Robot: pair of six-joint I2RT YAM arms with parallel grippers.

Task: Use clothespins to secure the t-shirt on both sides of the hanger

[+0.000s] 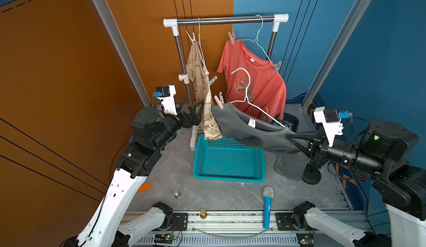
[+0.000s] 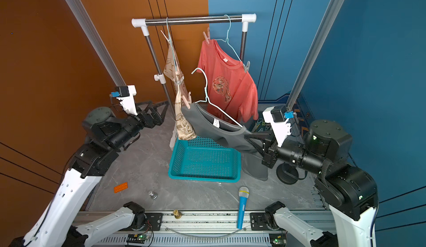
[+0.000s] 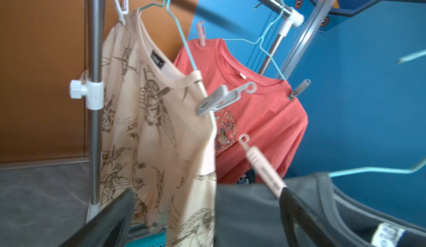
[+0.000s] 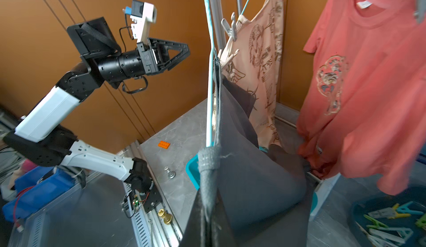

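A grey t-shirt [image 1: 261, 136] hangs on a light hanger [image 1: 247, 97], held at its right end by my right gripper [image 1: 292, 140], shut on the hanger and collar fabric. A pink clothespin [image 1: 218, 100] is on its left shoulder, seen also in the left wrist view. My left gripper [image 1: 197, 111] stands open beside that shoulder, nothing between its fingers. Behind, a beige shirt [image 3: 150, 105] and a red t-shirt [image 1: 250, 78] hang on the rack with clothespins.
The rack [image 1: 221, 20] stands at the back. A teal basket [image 1: 197, 167] lies below the shirt. A bin of clothespins [image 4: 386, 224] sits at the right, partly hidden. A microphone [image 1: 267, 207] lies at the front.
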